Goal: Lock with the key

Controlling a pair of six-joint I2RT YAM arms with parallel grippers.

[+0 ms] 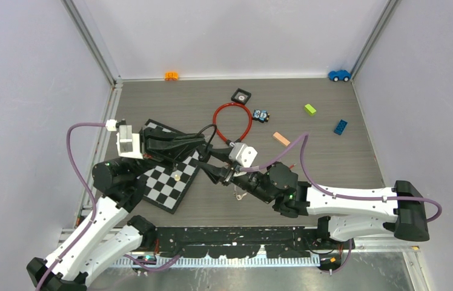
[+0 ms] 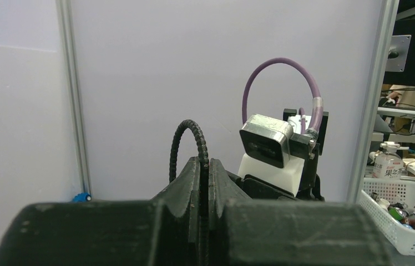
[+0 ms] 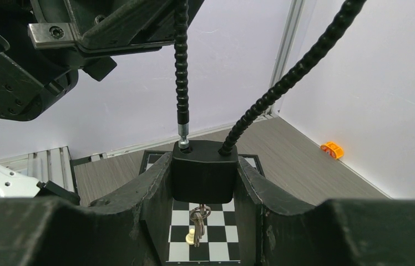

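Observation:
A black lock body [image 3: 204, 172] sits between the fingers of my right gripper, which touch it on both sides. Its black ribbed cable [image 3: 181, 77] comes down with a silver end pin [image 3: 183, 138] at the left hole in the lock's top; how deep the pin sits cannot be told. The cable's other end enters on the right. Keys on a ring [image 3: 198, 221] hang under the lock. My left gripper is shut on the cable, whose loop [image 2: 188, 126] rises between its fingers. Both grippers meet above the chessboard [image 1: 172, 193].
On the table lie a red cable loop [image 1: 217, 115], a black square piece [image 1: 241, 96], a small toy [image 1: 261, 116], a wooden block [image 1: 281, 139], a green brick [image 1: 310, 110], a blue brick [image 1: 340, 127] and another key bunch [image 1: 239, 194]. The right side is mostly free.

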